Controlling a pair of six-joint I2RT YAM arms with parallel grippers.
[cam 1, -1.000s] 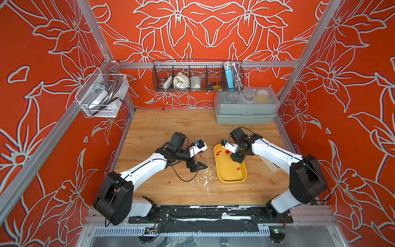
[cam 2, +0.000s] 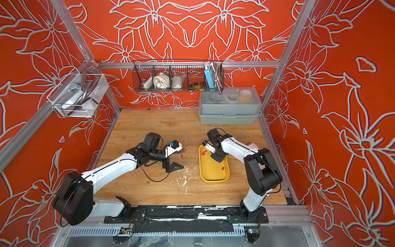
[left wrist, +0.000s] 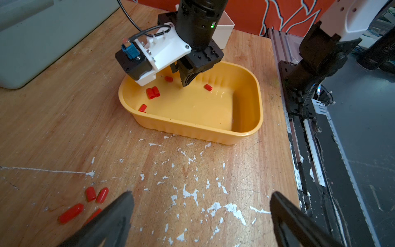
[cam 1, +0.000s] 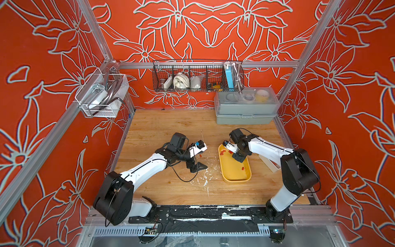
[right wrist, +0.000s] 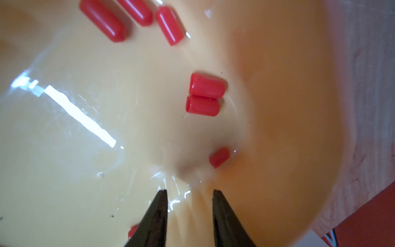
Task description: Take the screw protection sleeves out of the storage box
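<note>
The yellow storage box [cam 1: 235,173] stands right of centre, red sleeves inside, including a pair [right wrist: 207,85] and a small one [right wrist: 219,157]. My right gripper is over the box's interior, fingers apart with no sleeve visible between them. Several loose red sleeves [left wrist: 70,213] lie on the table left of the box. My left gripper is above the table by these, its blurred fingers wide apart at the bottom of the left wrist view, nothing visible between them.
A grey lidded case [cam 1: 244,117] stands at the back right, a white box [left wrist: 222,30] right of the yellow box behind my right arm. Wire baskets [cam 1: 197,76] hang on the back wall. The back left of the table is clear.
The yellow box has shifted slightly to the right, and my right arm has moved a little with it. The left arm is unchanged.
</note>
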